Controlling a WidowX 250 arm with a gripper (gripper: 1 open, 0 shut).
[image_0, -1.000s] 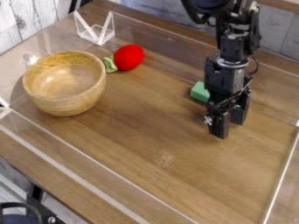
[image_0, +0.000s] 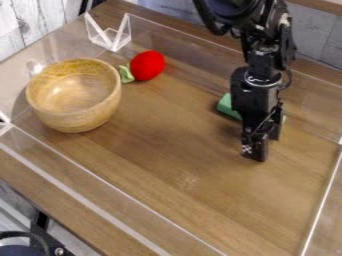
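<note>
My black gripper (image_0: 255, 138) is lowered close to the tabletop on the right of the view, just in front of a green object (image_0: 229, 106) that is partly hidden behind it. Whether the fingers are open or shut on it is hard to see.
A wooden bowl (image_0: 74, 96) sits on the left. A red ball-like object (image_0: 147, 65) with a small green piece beside it lies at the upper middle, near a white wire shape (image_0: 106, 30). The front middle of the table (image_0: 174, 200) is clear.
The arm and gripper have shifted slightly over the last second around the green object, which shows a little differently behind the gripper.
</note>
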